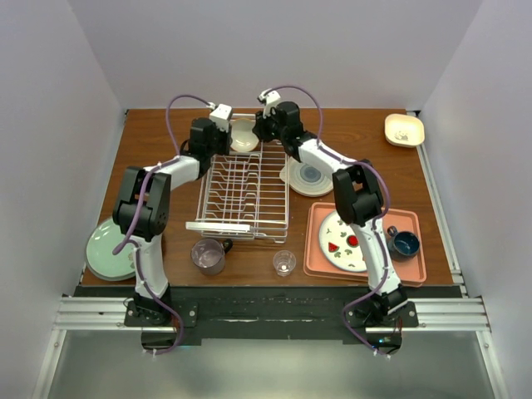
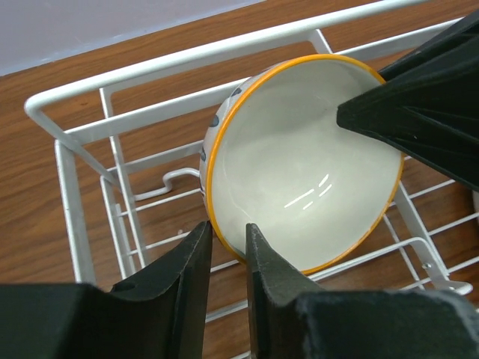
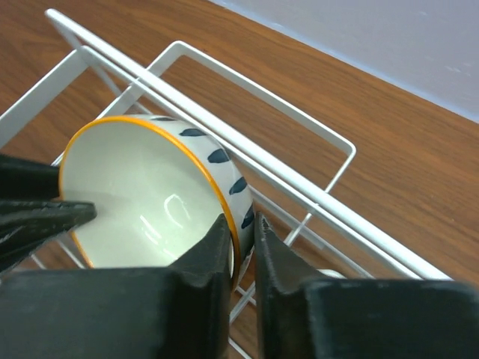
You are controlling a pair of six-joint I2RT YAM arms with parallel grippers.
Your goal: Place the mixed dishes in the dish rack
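Observation:
A white bowl [image 1: 243, 135] with an orange rim and dark leaf marks outside is tilted on its side at the back end of the white dish rack [image 1: 267, 191]. My left gripper is at its lower rim in the left wrist view, fingers a little apart, with a narrow gap showing. In the right wrist view, my right gripper has its slightly parted fingers on either side of the bowl's rim and wall. The wrist views do not show a firm pinch. The bowl's underside is mostly hidden.
Right of the rack lie stacked plates [image 1: 310, 177] and a salmon tray [image 1: 313, 264] with a patterned plate [image 1: 342, 241] and a dark mug [image 1: 403, 244]. A grey mug [image 1: 208, 256] and a glass [image 1: 284, 263] stand in front. Green plates [image 1: 108, 251] are left; a cream dish [image 1: 404, 130] is back right.

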